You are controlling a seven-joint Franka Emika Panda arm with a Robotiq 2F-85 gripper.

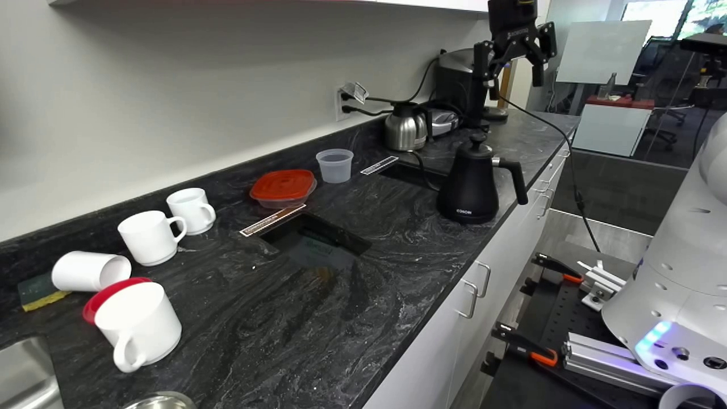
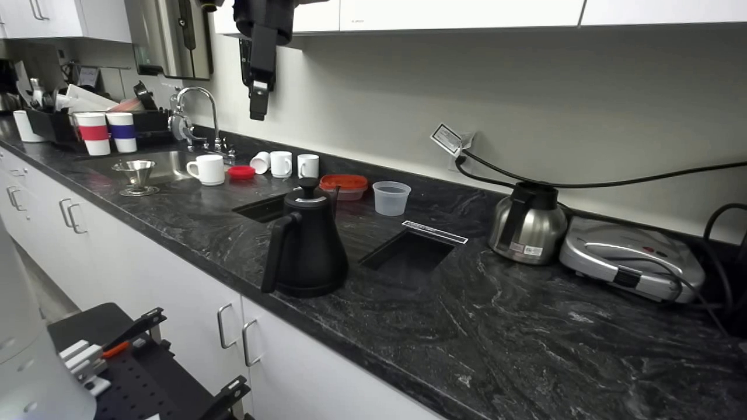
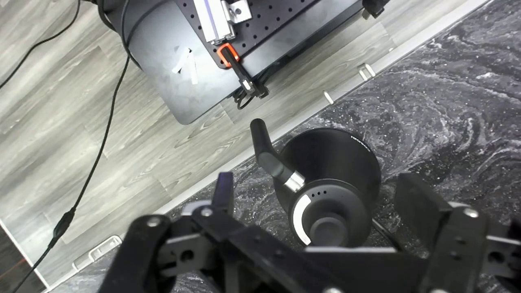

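Note:
My gripper (image 1: 515, 78) hangs in the air above the counter, open, with nothing held. Below it a black kettle (image 1: 468, 183) stands upright near the counter's front edge, its handle pointing out past that edge. Looking down in the wrist view, I see the kettle's lid (image 3: 330, 215) between my spread fingers, with a clear drop in height. In exterior view 2 the gripper (image 2: 258, 105) is at the top, up and to the left of the kettle (image 2: 311, 245).
White mugs (image 1: 149, 238) and a red-lidded container (image 1: 281, 185) sit along the wall, near a clear plastic cup (image 1: 334, 166). A steel carafe (image 2: 529, 224) and a silver appliance (image 2: 630, 255) stand at the back. The counter's right front (image 2: 532, 357) is bare.

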